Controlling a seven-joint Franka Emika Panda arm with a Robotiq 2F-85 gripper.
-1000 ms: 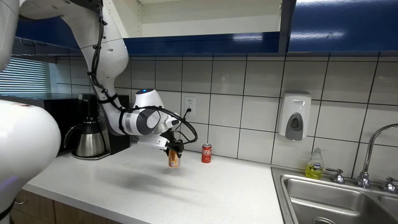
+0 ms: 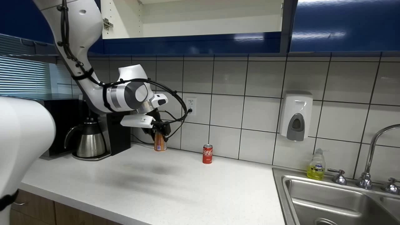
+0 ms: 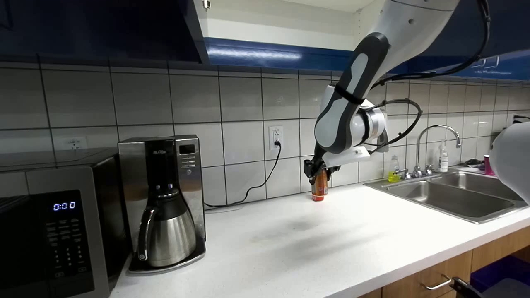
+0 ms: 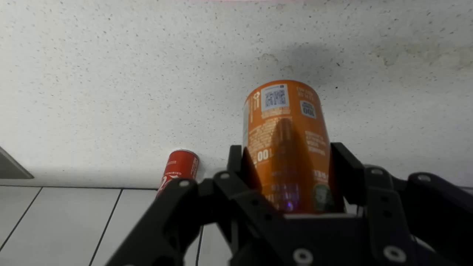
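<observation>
An orange can (image 2: 160,144) with a printed label hangs clear of the counter, with my gripper (image 2: 160,137) shut around its upper part. In the wrist view the two black fingers (image 4: 344,164) press on either side of the orange can (image 4: 283,133), whose base points away from the camera. A red Coca-Cola can (image 2: 207,154) stands upright on the white counter (image 2: 180,183) near the tiled wall, to the right of the gripper. From the second exterior view, the orange can (image 3: 320,181) mostly covers the red one.
Overhead is an open cabinet (image 2: 210,20) with a blue lower edge (image 2: 191,45). The coffee maker (image 3: 164,198) and microwave (image 3: 54,223) stand on the left, the sink (image 2: 333,198) and dish soap (image 2: 317,167) on the right. Much of the counter is bare.
The arm has carried the orange can up and to the left in the first exterior view, farther from the red can. The red can has stayed in place.
</observation>
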